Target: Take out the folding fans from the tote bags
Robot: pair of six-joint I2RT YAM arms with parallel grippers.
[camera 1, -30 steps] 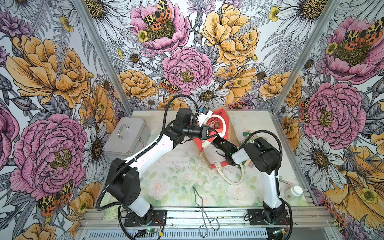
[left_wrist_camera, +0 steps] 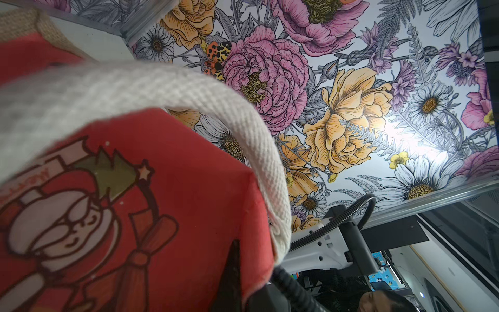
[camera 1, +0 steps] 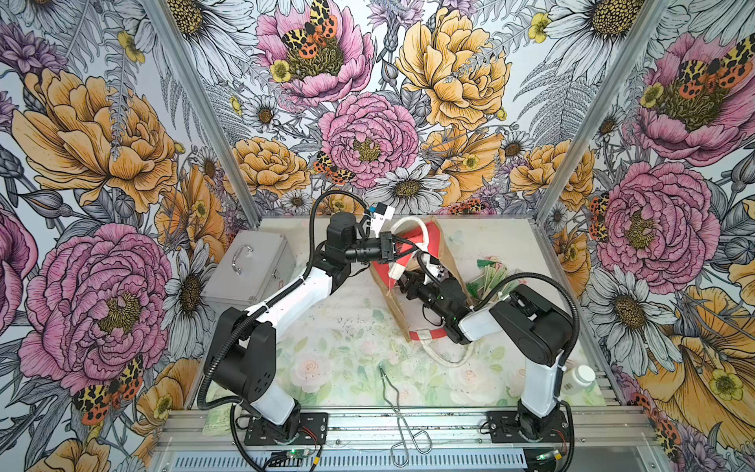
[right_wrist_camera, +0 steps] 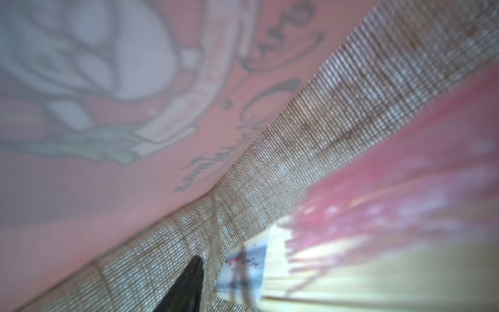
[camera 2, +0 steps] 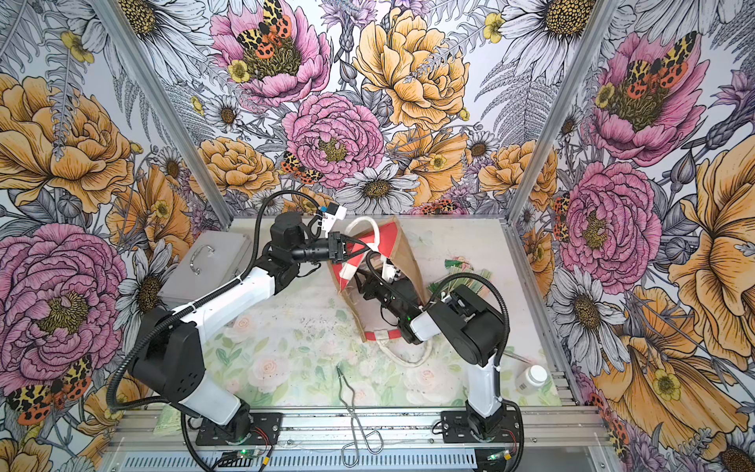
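A tote bag point(camera 1: 380, 292) with red printed faces, burlap sides and white rope handles is at table centre. My left gripper point(camera 1: 415, 248) is shut on its far rim, where red cloth point(left_wrist_camera: 257, 241) folds between the fingers. My right gripper point(camera 1: 409, 284) reaches into the bag mouth. Inside, one dark right finger point(right_wrist_camera: 187, 288) shows beside a pale folding fan point(right_wrist_camera: 384, 273) with a pink tassel and a small label. The second right finger is out of sight, so the right grip is unclear. Green-tasselled fans point(camera 1: 490, 277) lie outside the bag, on its right.
A silver metal case point(camera 1: 245, 266) stands at the left back. Metal tongs point(camera 1: 399, 417) lie at the front edge, and a white bottle point(camera 1: 580, 377) is at the front right. The table's left front is clear but for a small pale green item beside the base of my left arm.
My left gripper moved left with the far rim, and the bag mouth spread wider. My right gripper moved left, further into the bag. The near handle shifted slightly left.
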